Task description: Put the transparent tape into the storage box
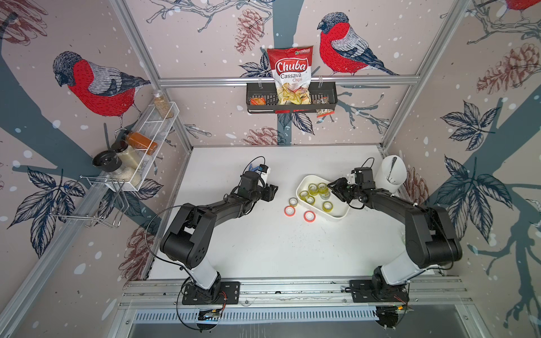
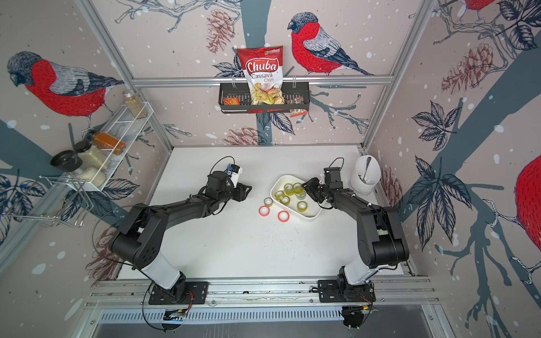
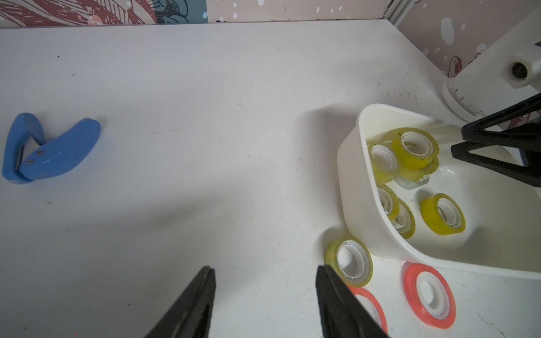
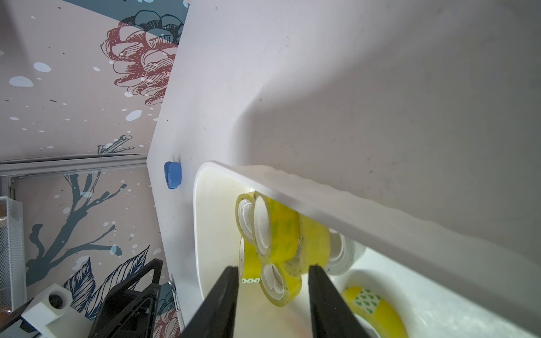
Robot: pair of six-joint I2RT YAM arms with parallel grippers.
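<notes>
The white storage box (image 1: pixel 343 214) stands right of the table's middle, with several yellow-green transparent tape rolls (image 3: pixel 442 214) inside, some stacked against its wall. One more such roll (image 3: pixel 348 260) lies on the table, just outside the box's left side. Over the box's right part hovers my right gripper, its fingers apart and nothing held between them; in its wrist view the rolls appear beyond the fingertips. My left gripper is over bare table to the left of the box, open and empty.
Two red-rimmed rolls (image 1: pixel 309 216) lie in front of the box. A blue object (image 3: pixel 59 152) rests on the table behind my left gripper. A white appliance (image 1: pixel 390 172) stands right of the box. The front table area is otherwise clear.
</notes>
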